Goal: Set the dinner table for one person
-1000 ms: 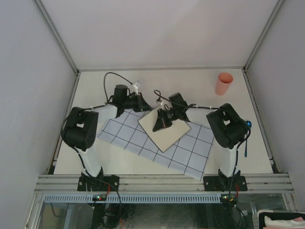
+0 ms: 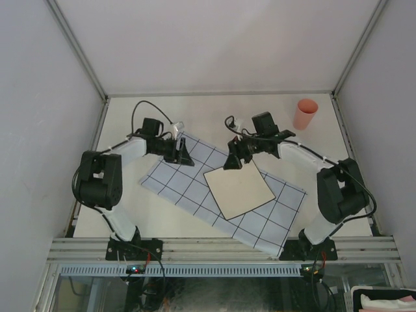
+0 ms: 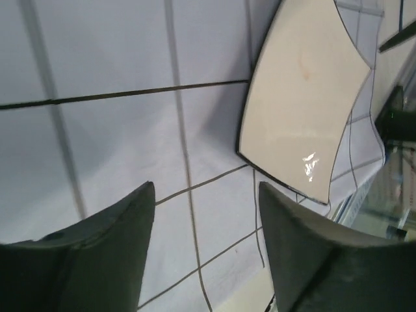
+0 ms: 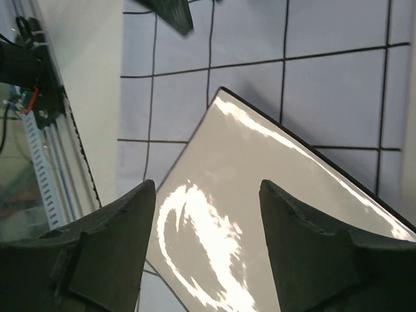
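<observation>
A square cream plate [image 2: 240,190] with a dark edge lies tilted on the white mat with dark grid lines [image 2: 183,186], right of its middle. Over the left part of the mat, clear of the plate, my left gripper [image 2: 179,160] stands open; only mat shows between its fingers. My right gripper [image 2: 238,162] is open above the plate's far edge. Its fingers [image 4: 312,250] are apart, with the plate's glossy surface visible below and nothing held. The orange-pink cup [image 2: 305,114] stands at the back right, away from both grippers.
The mat lies askew on the white table [image 2: 123,214], its near right corner reaching the front rail [image 2: 214,245]. Bare table shows at the back and front left. Walls close off both sides and the back.
The plate and mat have shifted right and toward the front. Both grippers have since drawn apart sideways. A blue-ended utensil at the right is now hidden by my right arm.
</observation>
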